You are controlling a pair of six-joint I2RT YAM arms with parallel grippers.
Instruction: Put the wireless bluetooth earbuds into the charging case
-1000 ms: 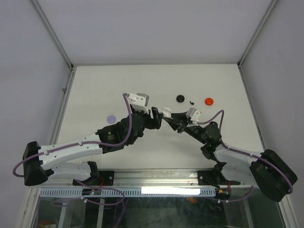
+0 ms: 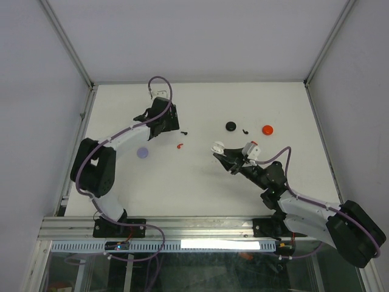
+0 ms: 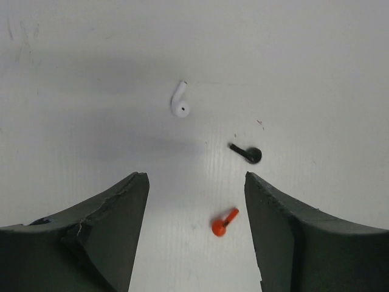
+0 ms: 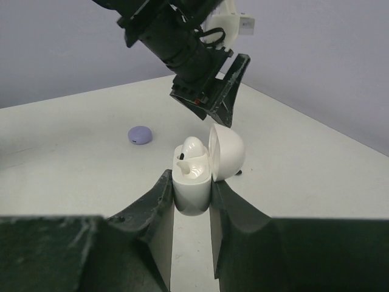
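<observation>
The white charging case, lid up, is held in my right gripper, shut on it at the middle right; a white earbud sits in it. My left gripper is raised at the upper left, fingers apart with nothing between them. Below it in the left wrist view lie a white earbud, a black earbud-shaped piece and a red one.
A blue disc lies at the left, a black disc and a red disc at the right back. The front middle of the white table is clear.
My left arm has moved away from the case, leftward and to the back. The right arm shifted slightly right and holds the case as before.
</observation>
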